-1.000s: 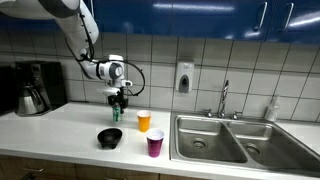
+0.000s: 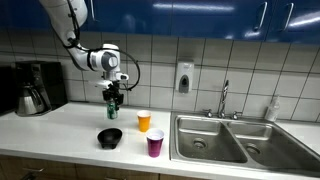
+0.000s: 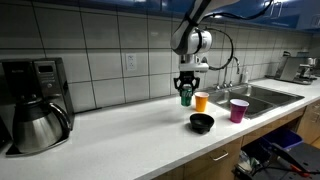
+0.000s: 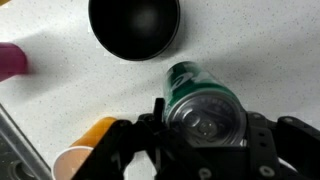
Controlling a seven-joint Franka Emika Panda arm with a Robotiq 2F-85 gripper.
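Observation:
A green can with white lettering and a round silver top (image 4: 205,112) is held between the fingers of my gripper. In exterior view 1 the green can (image 2: 112,111) is in the gripper (image 2: 112,99), over the counter behind the black bowl. Exterior view 2 shows the can (image 3: 186,99) upright under the arm, close to the orange cup. Its base clears the counter by a small gap.
A black bowl (image 2: 109,138) sits nearer the front edge. An orange cup (image 2: 144,121) and a magenta cup (image 2: 154,143) stand between it and the double sink (image 2: 235,142). A coffee maker (image 3: 36,105) occupies the far left; counter between is bare.
The arm and gripper have risen and shifted slightly left, with the green can appearing a little higher. The bowl and the cups have stayed put.

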